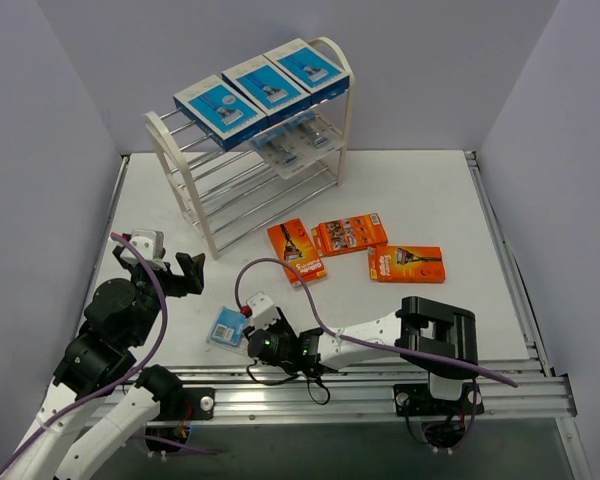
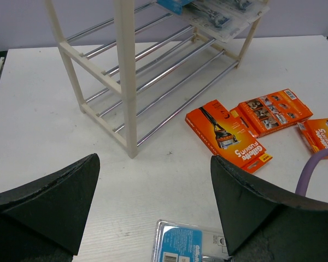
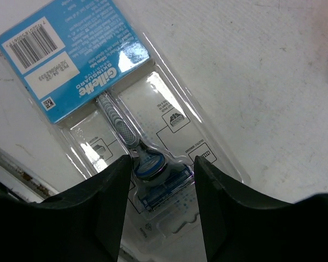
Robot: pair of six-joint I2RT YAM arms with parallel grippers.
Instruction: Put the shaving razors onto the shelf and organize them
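A clear Gillette razor pack with a blue card (image 3: 76,60) lies on the table near the front edge; in the top view its blue end (image 1: 225,325) shows beside my right gripper (image 1: 265,325). In the right wrist view both fingers of that gripper are part open over the pack's razor-head end; whether they touch it I cannot tell. My left gripper (image 1: 170,270) stands open at the left, empty. Three blue razor boxes (image 1: 265,85) sit on the white shelf's top, clear packs (image 1: 298,145) on the tier below.
Orange razor boxes (image 1: 405,264) lie on the table right of and in front of the shelf (image 1: 207,230). The table's back right and the area between left gripper and shelf are clear.
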